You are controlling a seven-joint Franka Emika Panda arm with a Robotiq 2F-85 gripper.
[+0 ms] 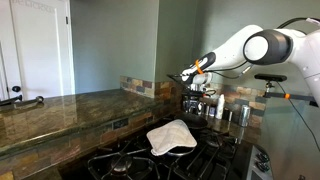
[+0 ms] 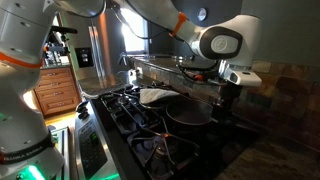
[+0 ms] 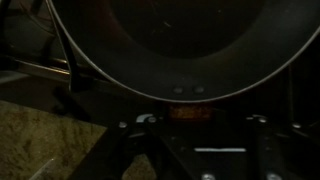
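A dark round pan [image 2: 187, 113] rests on the stove. Its base and rim [image 3: 110, 62] fill the upper part of the wrist view, with two rivets near the lower edge. A reddish-brown patch [image 3: 190, 112] shows just below those rivets, where the handle would join. My gripper [image 2: 226, 104] points down beside the pan's side nearest the tiled wall. In the wrist view the gripper lies at the dark lower edge, around the handle side of the pan. Too little light falls there to tell how the fingers stand or whether they touch the handle.
A pale cloth [image 1: 172, 137] lies on the stove's grates, left of the pan. Several bottles, among them a white one [image 1: 220, 106], stand near the back wall. The long stone counter [image 1: 80, 120] is mostly clear.
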